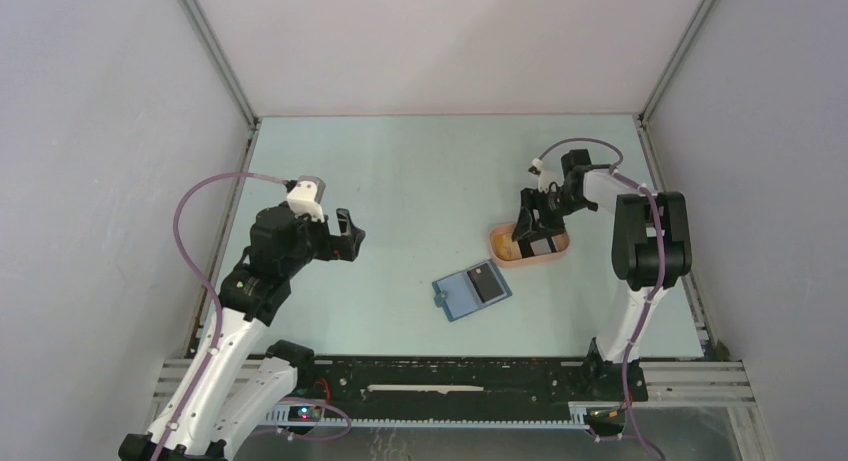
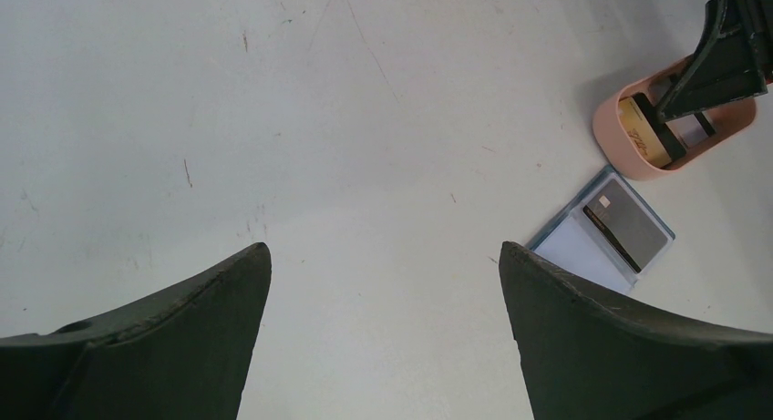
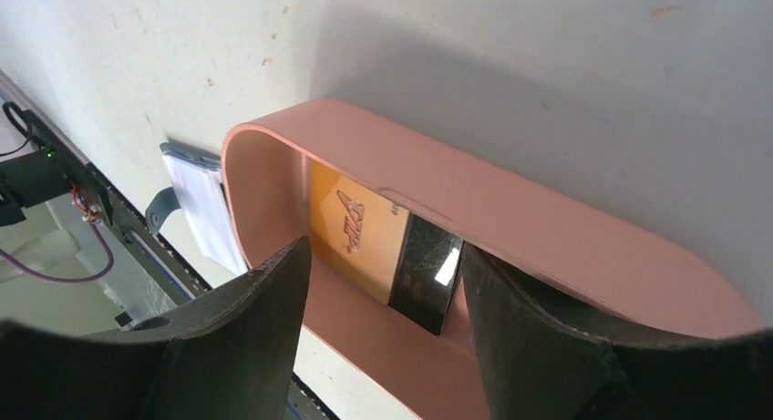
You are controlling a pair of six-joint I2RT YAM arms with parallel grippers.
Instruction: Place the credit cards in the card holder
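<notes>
In the top view, the open blue-grey card holder (image 1: 459,296) lies on the table with a dark panel or card (image 1: 487,282) on its right half. Behind it, to the right, a pink basket (image 3: 538,210) holds an orange card (image 3: 355,224), a black card (image 3: 424,270) and a grey one (image 1: 543,247). My right gripper reaches down into the basket, its fingers apart; one fingertip is close to the black card's edge, and whether they touch cannot be told. Far to the left, my left gripper hangs open above bare table.
Bare table (image 1: 400,201) spreads between my left arm and the basket. The basket's raised rim (image 2: 629,168) surrounds the cards and stands close to the card holder. Side walls bound the table at left and right.
</notes>
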